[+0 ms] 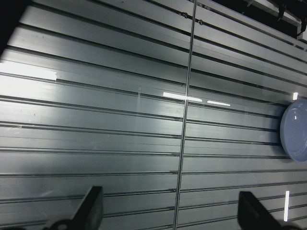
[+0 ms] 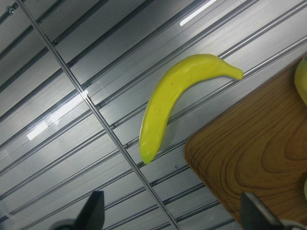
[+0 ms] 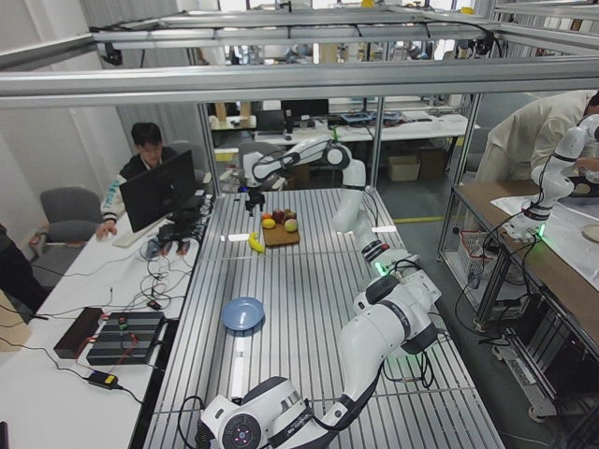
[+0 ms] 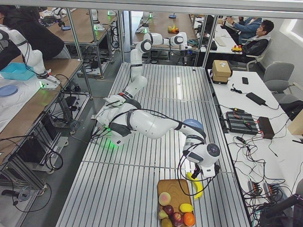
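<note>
A yellow banana (image 2: 168,96) lies on the slatted metal table beside a wooden board (image 2: 240,143) that holds several fruits, among them a lemon (image 4: 186,207) and an orange (image 4: 189,219). My right gripper hangs above the banana and board, its two fingertips wide apart with nothing between them. A blue plate (image 3: 242,314) lies on the bare table, at the right edge of the left wrist view. My left gripper is over bare slats, open and empty.
Much of the slatted table (image 3: 281,281) is clear. A white side desk (image 3: 56,402) with monitor, cables and dark boxes runs alongside. Another robot arm stands at a neighbouring bench (image 3: 496,206). People sit and stand outside the frame structure.
</note>
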